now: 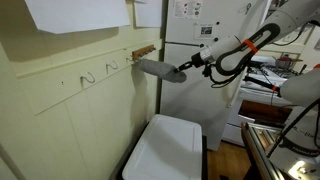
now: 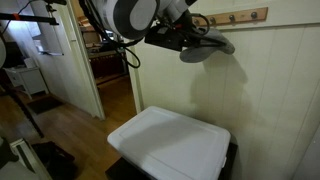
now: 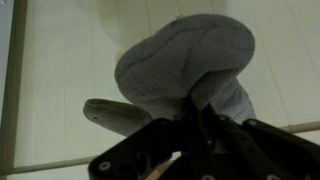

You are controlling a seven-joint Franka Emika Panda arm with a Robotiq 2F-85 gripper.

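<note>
A grey quilted oven mitt (image 1: 162, 70) is held out near the wall rack at the end of the arm. My gripper (image 1: 185, 69) is shut on one end of it. In the wrist view the mitt (image 3: 190, 60) spreads out beyond the fingers, its thumb (image 3: 115, 114) pointing left. The second exterior view shows the mitt (image 2: 208, 46) just below the wooden hook rack (image 2: 225, 20) on the wall. Whether the mitt touches a hook cannot be seen.
Below stands a white-topped surface (image 1: 165, 150), bare. Several wall hooks (image 1: 88, 78) run along the panelled wall to the left. A white refrigerator (image 1: 188, 95) stands behind the arm.
</note>
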